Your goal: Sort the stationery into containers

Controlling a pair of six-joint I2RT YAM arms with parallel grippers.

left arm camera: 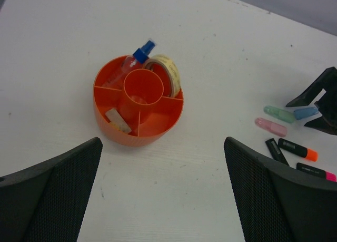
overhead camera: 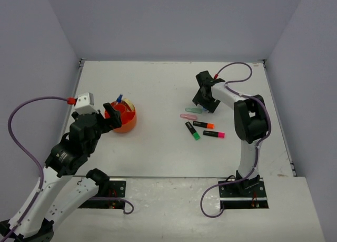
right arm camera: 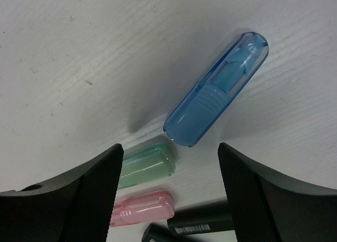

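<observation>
An orange round organizer [left arm camera: 139, 139] with several compartments stands at the table's left. In it are a blue-capped clear bottle [left arm camera: 128, 67], a tape roll [left arm camera: 167, 73] and a pale eraser-like block [left arm camera: 118, 120]. My left gripper [overhead camera: 113, 113] is open beside the organizer, nothing between its fingers. My right gripper is open above a blue translucent highlighter [right arm camera: 213, 92], which lies on the table ahead of the fingertips. A green translucent one [right arm camera: 147, 167] and a pink one [right arm camera: 142, 207] lie close by. Black markers with orange [overhead camera: 203, 125], green [overhead camera: 192, 131] and pink [overhead camera: 214, 134] ends lie nearer the front.
The white table [overhead camera: 158, 152] is bare between the organizer and the highlighters, and along its back. Grey walls [overhead camera: 174, 26] enclose the back and sides.
</observation>
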